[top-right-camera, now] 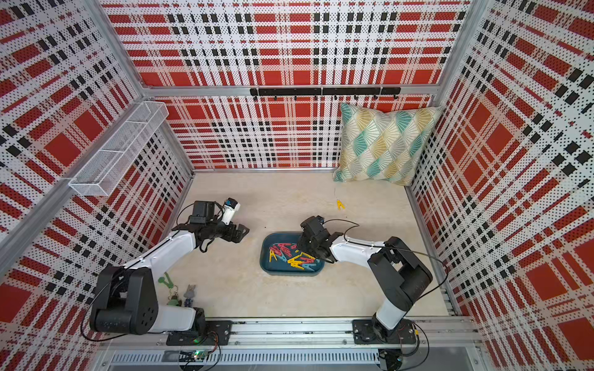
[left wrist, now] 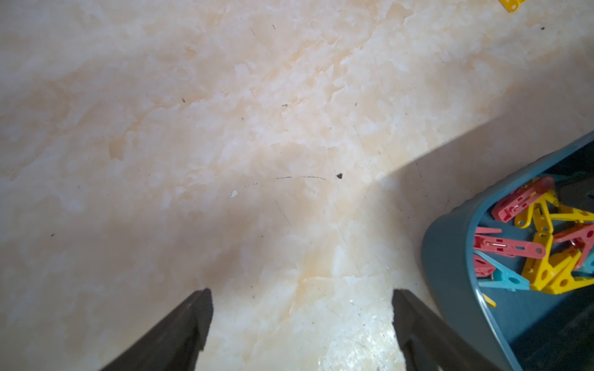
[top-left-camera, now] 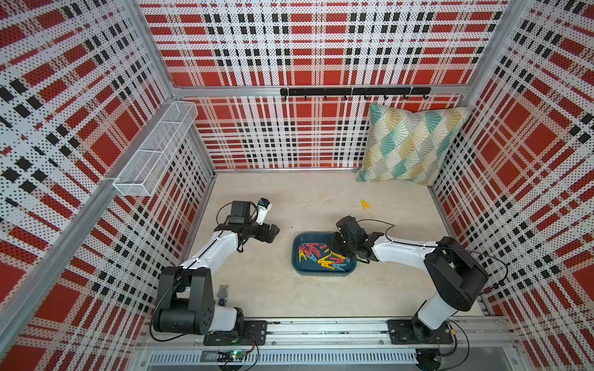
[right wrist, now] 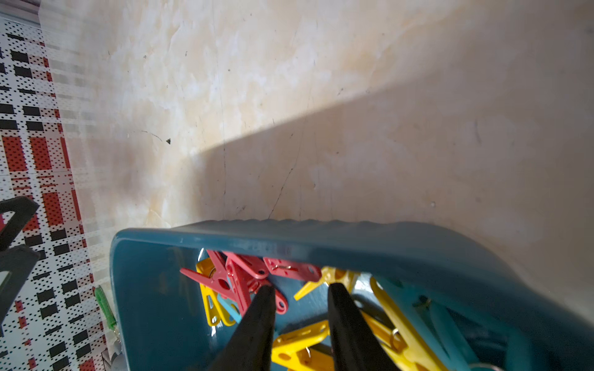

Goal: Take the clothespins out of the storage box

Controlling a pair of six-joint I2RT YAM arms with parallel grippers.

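The blue storage box (top-left-camera: 297,262) stands mid-table with several red, yellow and light-blue clothespins inside. One yellow clothespin (top-left-camera: 365,204) lies outside it, on the table behind. My right gripper reaches into the box's right part, its fingers (right wrist: 260,321) parted above the pins. A yellow clothespin (right wrist: 303,339) shows in and below the gap between them; I cannot see any grip on it. To the left of the box, my left gripper is open over bare table, with nothing between its fingers.
A patterned cushion (top-left-camera: 411,145) leans at the back right. On the left wall hangs a white wire basket (top-left-camera: 154,148). Small items, among them a grey figure (top-right-camera: 190,293), lie by the left arm's base. Behind the box the table is largely clear.
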